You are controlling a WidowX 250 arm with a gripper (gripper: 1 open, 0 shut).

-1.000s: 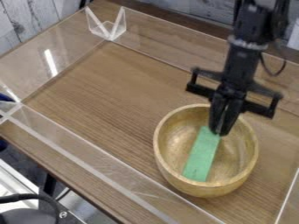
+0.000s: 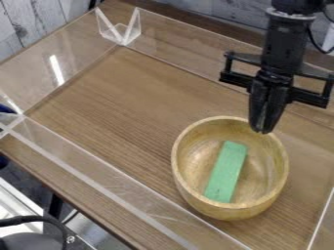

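A round wooden bowl (image 2: pixel 190 161) sits on the table at the lower middle right, with a green rectangular block (image 2: pixel 225 172) lying inside it. My black gripper (image 2: pixel 263 121) hangs above the bowl's back right rim, pointing down, its narrow tip shut with nothing visible held in it.
A small clear plastic object (image 2: pixel 120 25) stands at the back left. The wooden table (image 2: pixel 98 103) is bare across the left and middle. Dark cable or hardware shows at the bottom left corner.
My gripper has risen up and to the right, out of the bowl and away from the green block, which stays inside.
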